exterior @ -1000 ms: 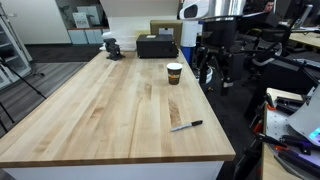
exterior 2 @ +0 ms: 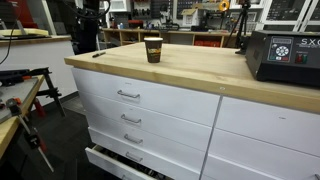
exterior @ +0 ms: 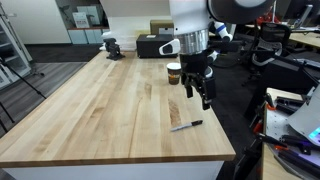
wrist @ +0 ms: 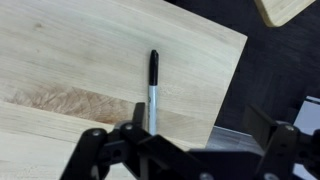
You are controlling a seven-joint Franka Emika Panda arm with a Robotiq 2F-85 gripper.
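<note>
A black-and-white marker (exterior: 186,126) lies on the wooden tabletop (exterior: 110,110), near its front right corner. In the wrist view the marker (wrist: 153,95) points its black end away from my gripper. That gripper is open, its fingers wide apart and nothing held between them. The marker's near end passes close by the left finger (wrist: 128,132) in this view and is partly covered by it. From the side, my gripper (exterior: 198,92) hangs in the air above the table's right side, higher than the marker.
A paper cup (exterior 2: 153,50) stands farther back on the table. A black box-shaped device (exterior 2: 285,58) sits at another end. The table edge (wrist: 229,80) runs close to the marker's right, with dark floor beyond. One low drawer (exterior 2: 130,160) is pulled out.
In exterior view 1 the arm has shifted left and the gripper has come lower, nearer the marker. The upper arm now stands in front of the background behind the cup. The marker has not moved.
</note>
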